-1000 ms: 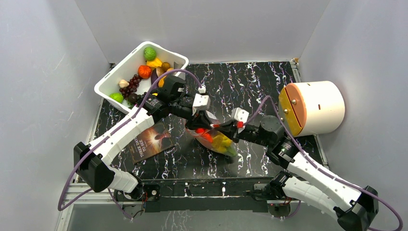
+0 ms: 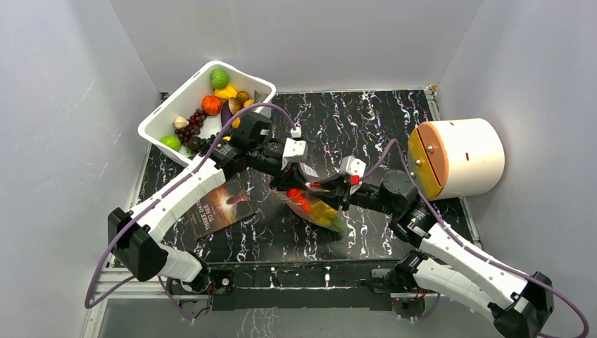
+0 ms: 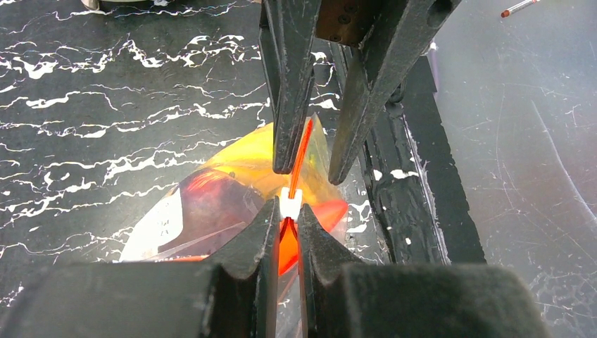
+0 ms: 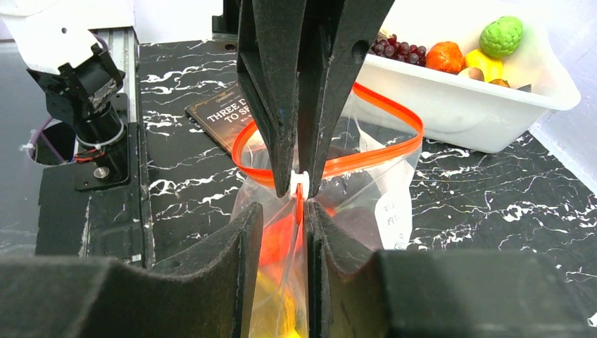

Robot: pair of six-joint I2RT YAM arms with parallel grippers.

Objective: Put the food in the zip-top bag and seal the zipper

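The clear zip bag (image 2: 320, 215) holds red, orange and yellow food and lies on the dark table between both arms, with an orange zipper rim (image 4: 384, 151) at its top. My left gripper is shut on the bag's white zipper slider (image 3: 290, 201), with orange strip above and below it. My right gripper stands open round the zipper just beside the slider, facing the left one; the two grippers nearly meet over the bag in the top view.
A white bin (image 2: 155, 123) of produce sits at the back left, a book (image 2: 218, 211) below it. A cream cylinder with yellow panel (image 2: 468, 158) stands at the right. The table's back middle is clear.
My right arm has shifted very slightly around the zipper; the left arm and the bag look almost unchanged.
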